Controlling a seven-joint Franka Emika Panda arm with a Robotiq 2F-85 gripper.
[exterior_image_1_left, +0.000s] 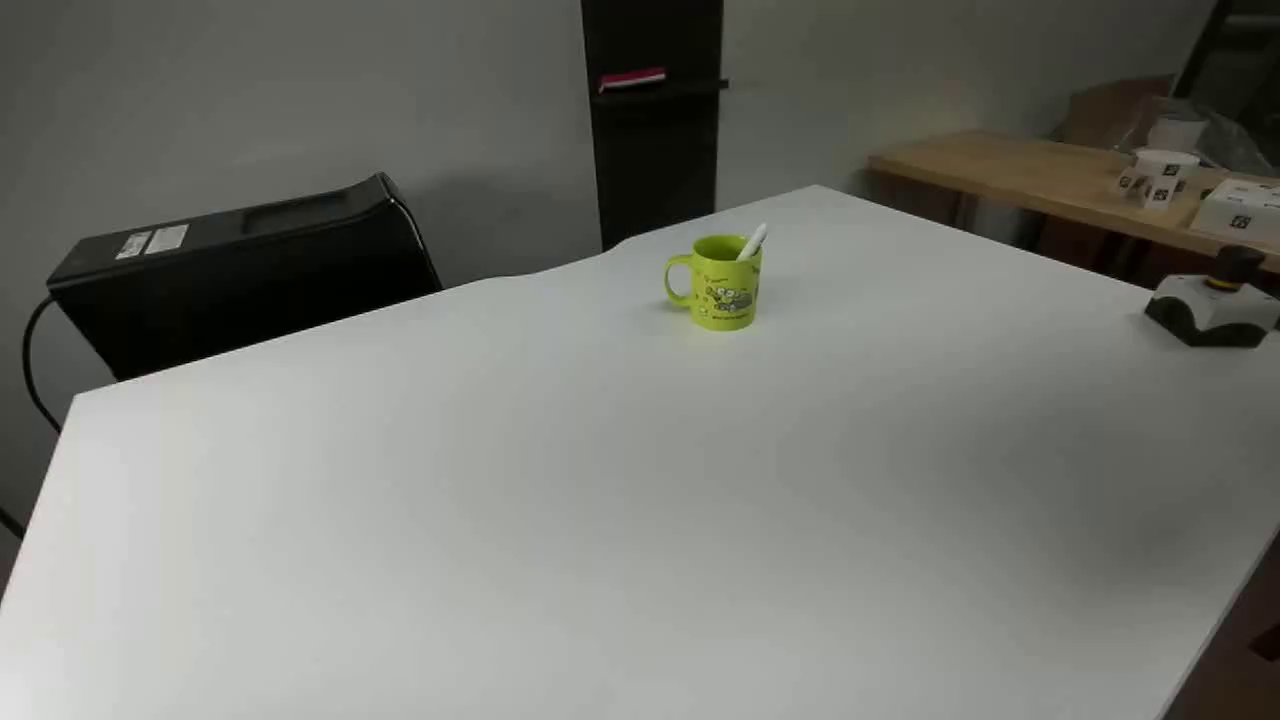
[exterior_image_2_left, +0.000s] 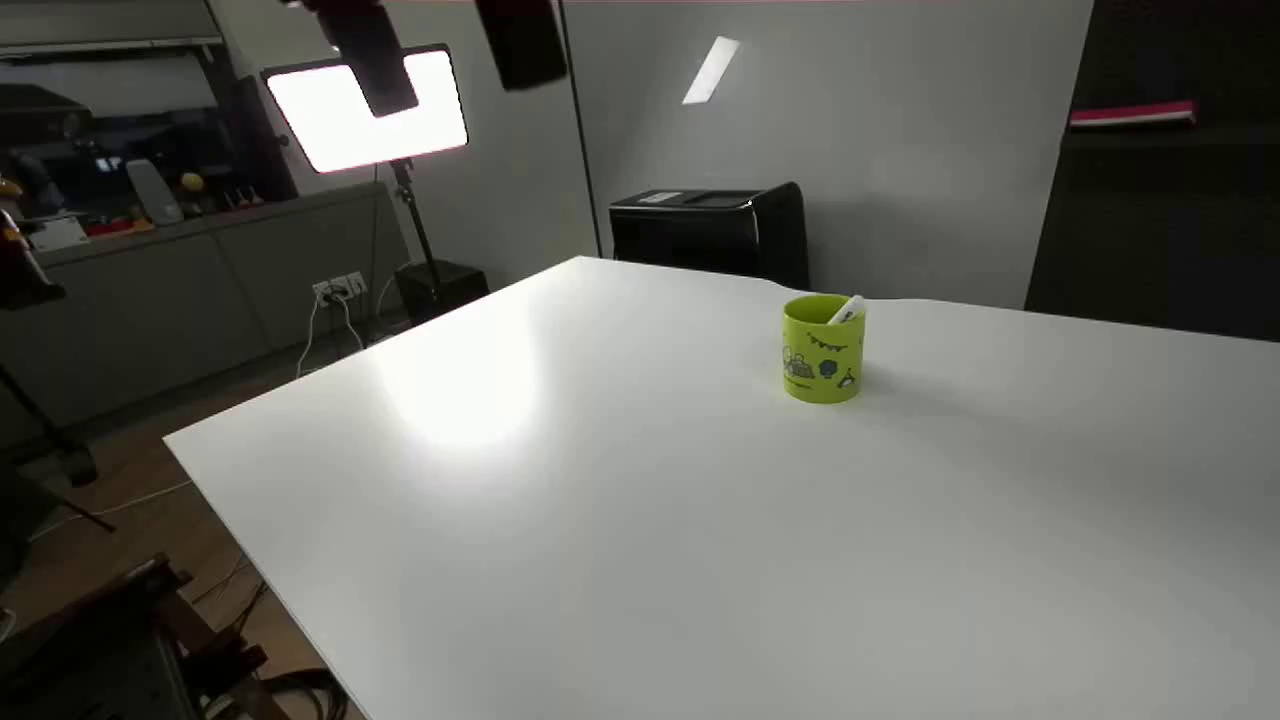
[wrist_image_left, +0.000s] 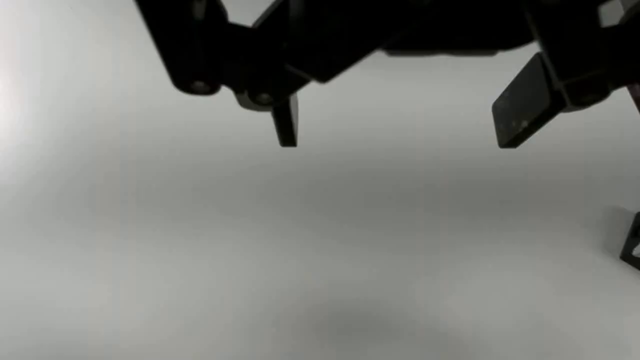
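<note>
A lime-green mug with printed drawings stands upright on the white table, its handle to the left in the first exterior view. Out of its top leans a white pen-like stick; its lower part is hidden inside. The second exterior view has the same mug right of centre. In the wrist view my gripper is open, its fingers wide apart with only bare table behind them. Two dark fingertips hang at the top of the second exterior view, high above the table and apart from the mug.
A white and black device with a dark knob sits at the table's right edge. Behind the table are a black bin-like box and a wooden side table with cups. Most of the tabletop is clear.
</note>
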